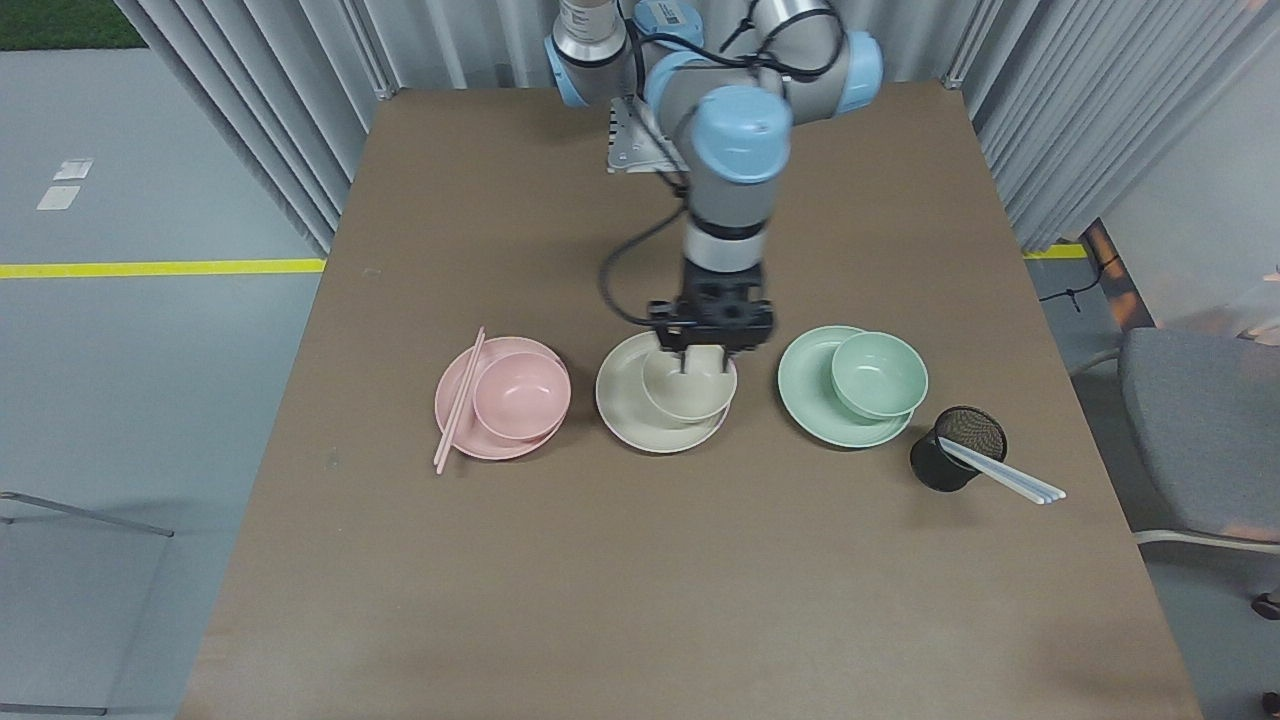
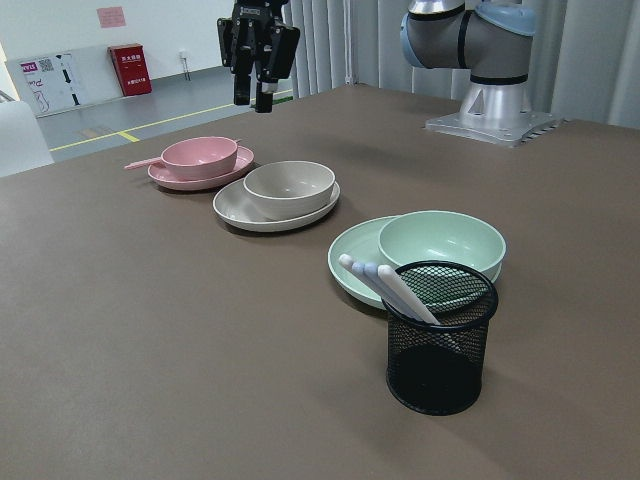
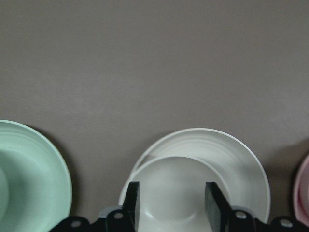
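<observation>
My gripper (image 1: pixel 704 359) hangs over the white bowl (image 2: pixel 288 190), which rests on a white plate (image 2: pixel 235 208); in the wrist view my fingers stand apart over that bowl with nothing between them. A pink bowl (image 1: pixel 522 395) sits on a pink plate (image 1: pixel 480 446), with pink chopsticks (image 1: pixel 461 396) along its left side. A green bowl (image 1: pixel 879 374) sits on a green plate (image 1: pixel 810 396) to the right. A black mesh holder (image 2: pixel 435 370) at the far right holds light chopsticks (image 1: pixel 1003 470).
The brown table (image 1: pixel 672 576) is clear in front of the dishes and mostly clear behind them. The holder stands near the right edge, with a chair (image 1: pixel 1200 432) beyond it.
</observation>
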